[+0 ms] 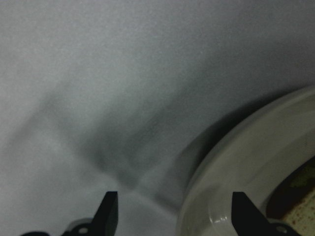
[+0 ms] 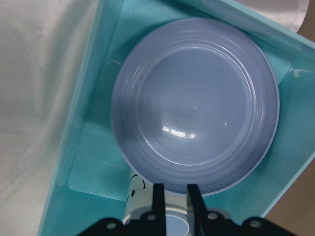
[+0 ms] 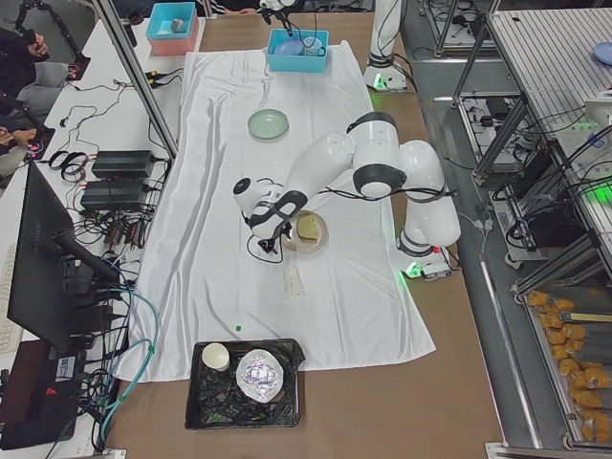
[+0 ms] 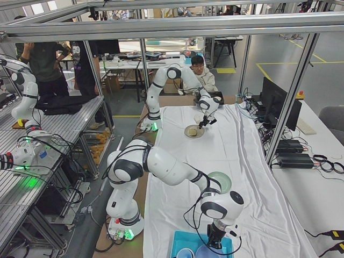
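My left gripper (image 3: 279, 237) hangs low at the edge of a beige plate (image 3: 316, 239) holding a piece of bread (image 3: 307, 226). In the left wrist view its fingers stand open, the plate's rim (image 1: 231, 142) between them, nothing gripped. My right gripper is over a turquoise bin (image 2: 91, 157) holding a blue plate (image 2: 194, 105) and a white cup with a drawn face (image 2: 140, 194); its fingertips are a short way apart at the plate's near edge, and whether they hold anything is unclear.
A green plate (image 3: 268, 123) lies between the arms on the white cloth. A pale flat item (image 3: 293, 281) lies below the beige plate. A black tray (image 3: 210, 402) with a cup and a foil-covered round item sits at the near end.
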